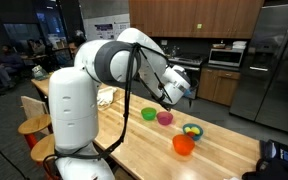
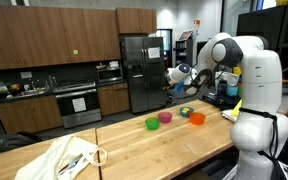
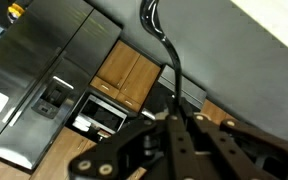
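Observation:
A dark, glossy, spoon-like utensil (image 3: 165, 42) extends up from my gripper in the wrist view, and the gripper is shut on it. The fingers are dark, and their grip on the utensil is partly lost in shadow. In exterior view 1 the gripper hangs above the table behind the bowls, too small to make out its fingers. A green bowl (image 1: 149, 114) and a pink bowl (image 1: 165, 118) sit on the table below it. Closer to the front stand a blue bowl (image 1: 192, 132) with small yellowish and green contents and an orange bowl (image 1: 183, 145).
The wooden table (image 1: 134, 146) is clear in front of the bowls. A white tote bag (image 2: 66, 158) lies on a table at the left of exterior view 2. A steel fridge (image 2: 146, 72) and kitchen cabinets stand beyond the table.

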